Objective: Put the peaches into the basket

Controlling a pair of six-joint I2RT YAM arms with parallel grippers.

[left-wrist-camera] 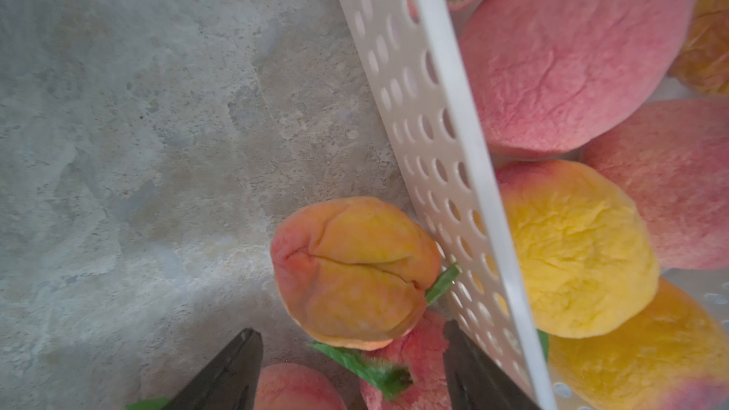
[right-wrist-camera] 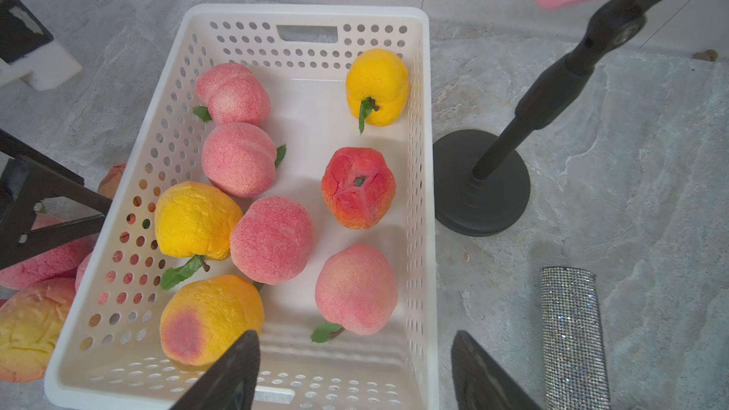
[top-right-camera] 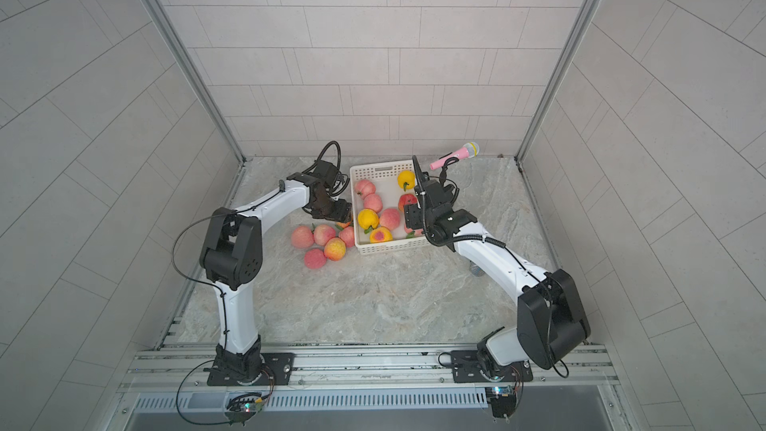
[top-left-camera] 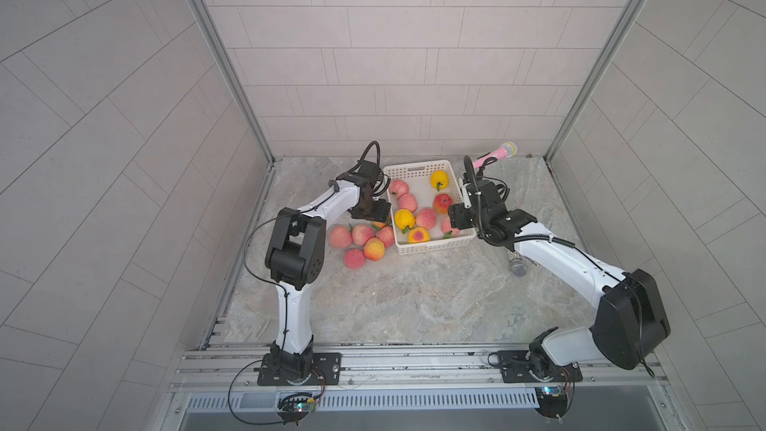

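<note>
A white perforated basket (right-wrist-camera: 423, 182) stands at the back middle with several pink, red and yellow peaches inside, among them a red peach (right-wrist-camera: 358, 190). Outside its left wall several more peaches lie bunched together, including a yellow-red peach (top-left-camera: 373, 250) and a pink peach (top-left-camera: 355, 258). My left gripper hovers open over this bunch; an orange-yellow peach (left-wrist-camera: 357, 273) shows just ahead of its fingers, against the basket wall, and nothing is held. My right gripper is open and empty above the basket's right side.
A black stand (right-wrist-camera: 486, 182) bearing a pink microphone (top-left-camera: 496, 153) rises just right of the basket. Nearby lies a glittery cylinder (right-wrist-camera: 575, 334). The front of the table (top-left-camera: 415, 303) is clear.
</note>
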